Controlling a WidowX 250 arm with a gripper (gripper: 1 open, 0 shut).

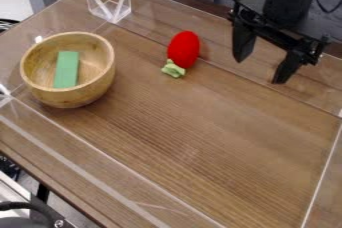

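Note:
My black gripper [265, 55] hangs over the back right of the wooden table, its fingers pointing down; whether it is open or shut is hard to tell. To its left lies a red oval object [183, 48], with a small light green item [173, 69] just below it. A wooden bowl [94, 94] at the left holds a green block [66, 69].
A clear wire-like or plastic item [107, 8] stands at the back left. The middle and front of the table [201, 162] are bare. A wall or border runs along the back right.

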